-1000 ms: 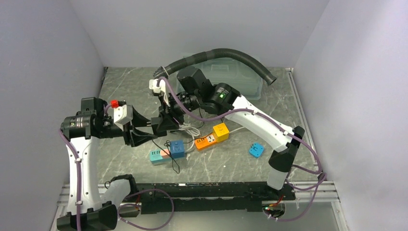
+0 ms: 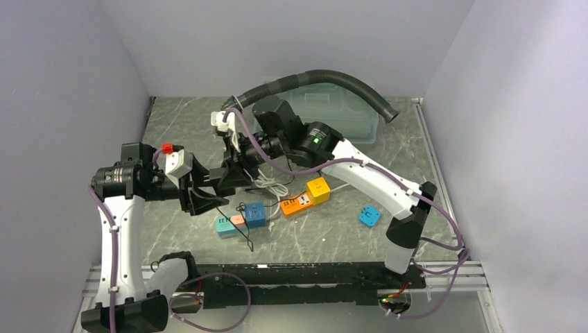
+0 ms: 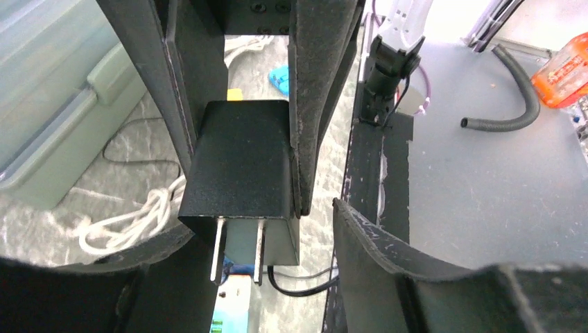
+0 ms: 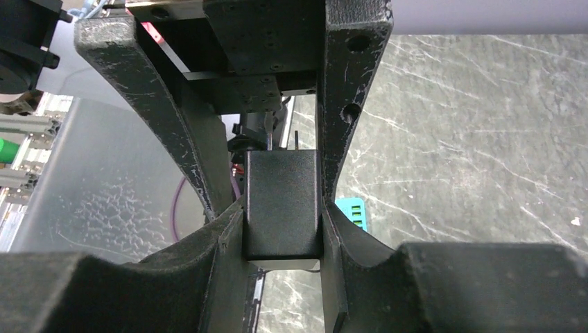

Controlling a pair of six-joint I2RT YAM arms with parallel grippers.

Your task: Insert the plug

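Note:
The black block-shaped plug (image 3: 239, 163) is held in the air, with my right gripper shut on its sides. Two metal prongs (image 3: 259, 250) stick out of its free end. In the right wrist view those prongs point away from the right gripper, toward the left hand. My left gripper faces that pronged end, its fingers (image 3: 374, 257) spread to either side of the plug; a gap shows on the right side in the left wrist view, while contact on the other side is unclear. From the top, both grippers meet above the left part of the table.
Below the grippers lie a teal strip (image 2: 226, 227), a blue cube (image 2: 255, 215), an orange strip (image 2: 296, 203) and a yellow cube (image 2: 318, 191), with loose cables (image 2: 274, 186). A small blue piece (image 2: 369, 216) lies to the right. A clear bin (image 2: 340, 111) stands behind.
The right gripper has shifted slightly left with the plug, closer to the left hand. The left arm has edged right.

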